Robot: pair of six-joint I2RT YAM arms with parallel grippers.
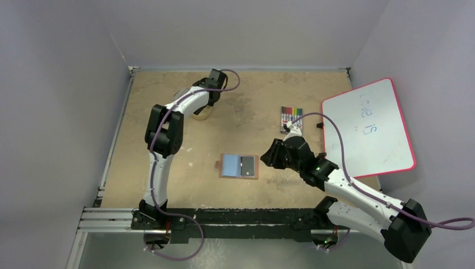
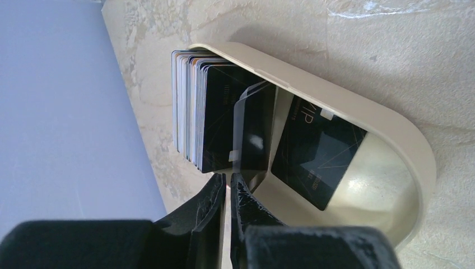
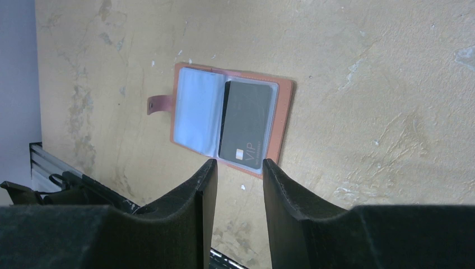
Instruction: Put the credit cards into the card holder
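Note:
A cream oval box [image 2: 386, 126] fills the middle of the left wrist view. At one end of it stands a thick stack of cards [image 2: 190, 112], with black ones in front; a "VIP" card [image 2: 313, 151] lies on its floor. My left gripper is shut at the stack's lower edge, no card visibly held. Beside its tips runs a clear strip [image 2: 239, 129]. In the right wrist view, the card holder [image 3: 284, 106] lies unfolded, a dark "VIP" card [image 3: 246, 120] in one half and a bluish pocket in the other. My right gripper is open and empty.
A pack of coloured markers [image 1: 291, 115] lies at the back right. The whiteboard [image 1: 369, 129] with a pink rim leans at the right. Bare table stretches between the box and the card holder.

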